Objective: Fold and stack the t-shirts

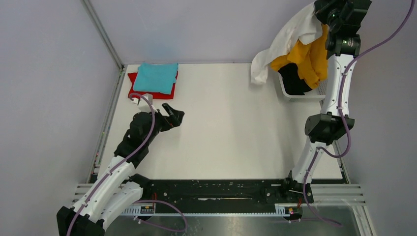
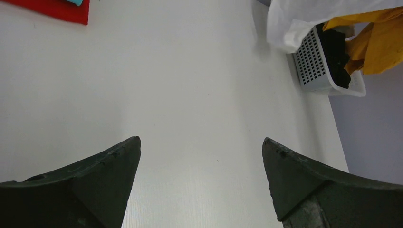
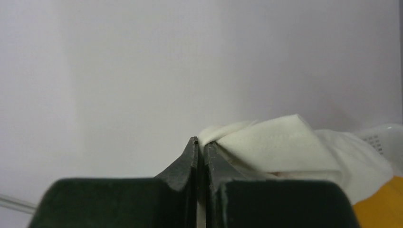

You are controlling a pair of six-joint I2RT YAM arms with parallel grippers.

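Note:
High over the back right corner, my right gripper is shut on a white shirt [image 3: 280, 145]. In the top view the white shirt [image 1: 290, 39] drapes down and left from it, with a mustard shirt [image 1: 305, 59] hanging alongside; whether the fingers also pinch the mustard one cannot be seen. Something black [image 1: 293, 80] lies in the white basket [image 1: 297, 97] below. A folded turquoise shirt [image 1: 156, 77] rests on a folded red one [image 1: 164, 95] at the back left. My left gripper [image 1: 175, 115] stands open above the table, nothing between its fingers.
The middle of the white table [image 1: 221, 123] is clear. Walls close in the back and both sides. A purple cable [image 1: 342, 93] runs along each arm.

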